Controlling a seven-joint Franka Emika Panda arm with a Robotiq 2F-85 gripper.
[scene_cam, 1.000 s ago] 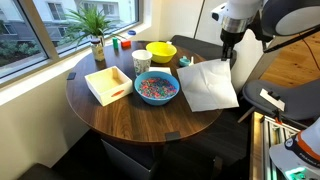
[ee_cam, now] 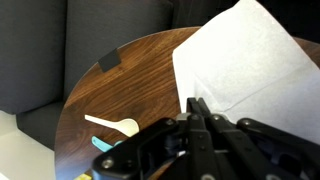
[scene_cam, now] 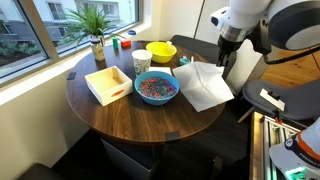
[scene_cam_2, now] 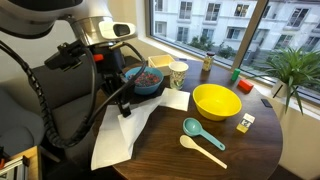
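A white sheet, cloth or paper, lies partly over the right side of the round table in exterior view 1. My gripper is at its upper right part, with the sheet drawn up towards the fingertips. From exterior view 2, the sheet rises to a point under the gripper. The wrist view has creases in the sheet running to the shut gripper, which pinches it. The exact pinched bit is too small to make out.
On the brown table stand a blue bowl of small items, a cream box, a white cup and a yellow bowl, and on the windowsill a plant. A teal spoon and a pale spoon lie near the sheet.
The gripper has moved slightly left and lower down in exterior view 1. The sheet's upper edge and folds have shifted with it; the other objects stay put.
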